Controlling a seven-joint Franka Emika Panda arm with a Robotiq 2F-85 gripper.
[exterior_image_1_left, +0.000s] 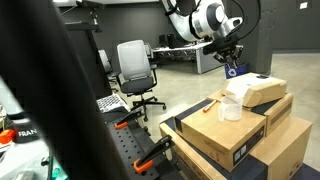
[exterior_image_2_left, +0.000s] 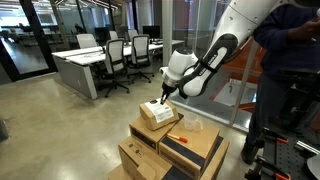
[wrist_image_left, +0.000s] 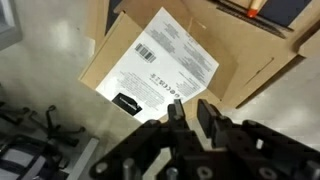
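Note:
My gripper hangs open above a small cardboard box, its two dark fingertips apart and nothing seen between them. In the wrist view, a white printed label with a barcode covers much of the cardboard box below. From the second exterior view, that box sits at the back of a stack of larger boxes, under the white arm. An orange marker lies on a lower box top beside a clear plastic container; part of the marker shows at the wrist view's upper edge.
Larger cardboard boxes form the stepped stack under these things. Open grey floor lies to its left in the second exterior view. Office chairs stand farther back, and a dark post blocks the first exterior view's left side.

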